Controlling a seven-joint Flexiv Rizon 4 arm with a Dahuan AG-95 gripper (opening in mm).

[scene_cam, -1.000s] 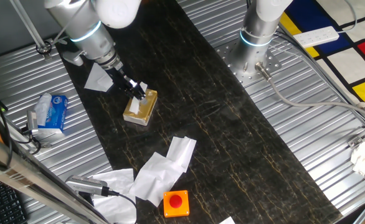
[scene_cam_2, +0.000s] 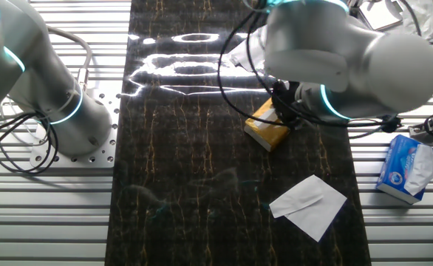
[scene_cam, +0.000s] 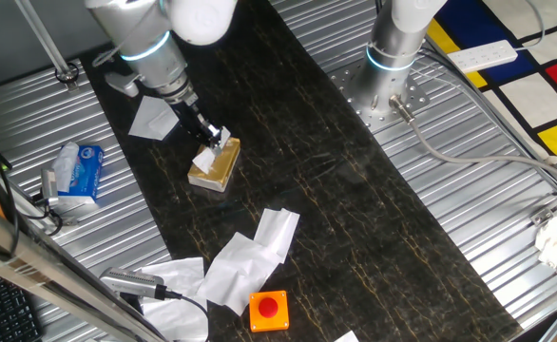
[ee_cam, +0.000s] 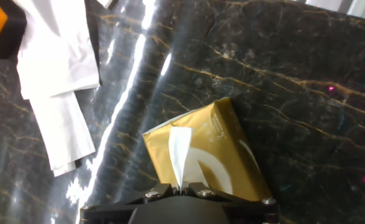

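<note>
A gold tissue pack (ee_cam: 217,146) lies on the dark marble-patterned table, a white tissue (ee_cam: 180,149) standing out of its top. My gripper is right at the pack, its fingers shut on the narrow lower end of that tissue. From exterior view 1, the gripper (scene_cam: 216,142) is just over the back part of the pack (scene_cam: 223,166), with white tissue (scene_cam: 203,160) showing on both sides of the fingertips. In exterior view 2 the arm covers the fingertips, while the pack (scene_cam_2: 267,133) shows beside them.
Loose white sheets (scene_cam: 240,271) lie near an orange box with a red button (scene_cam: 269,309). Another sheet (scene_cam: 153,118) is behind the gripper. A blue tissue pack (scene_cam: 81,176) stands off the table's left side. My own arm's base (scene_cam: 383,90) stands at right; mid-table is clear.
In exterior view 1 the arm and gripper have shifted slightly to the right over the pack. The tissue at the fingertips has changed its shape a little. The pack stays in place.
</note>
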